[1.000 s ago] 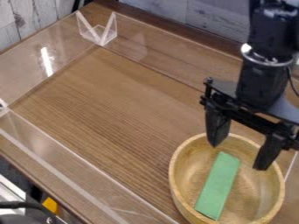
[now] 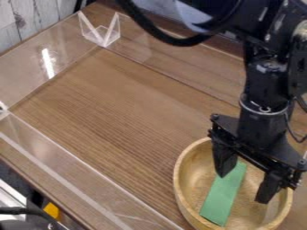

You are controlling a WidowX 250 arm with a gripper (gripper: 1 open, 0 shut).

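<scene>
A round tan bowl [image 2: 191, 186] sits at the lower right of the wooden table. In it lies a flat green rectangular object [image 2: 221, 200], partly covered by the arm. The black gripper [image 2: 249, 176] is open over the bowl, its two fingers spread above the green object's upper end and the bowl's right side.
The table's middle and left [image 2: 108, 108] are bare. Clear plastic walls edge the left and lower left. A clear plastic V-shaped holder [image 2: 102, 31] stands at the back left. A cable hangs across the top.
The gripper has moved down toward the bowl and now hides more of the bowl's back and of the green object's upper end. The bowl has not visibly moved.
</scene>
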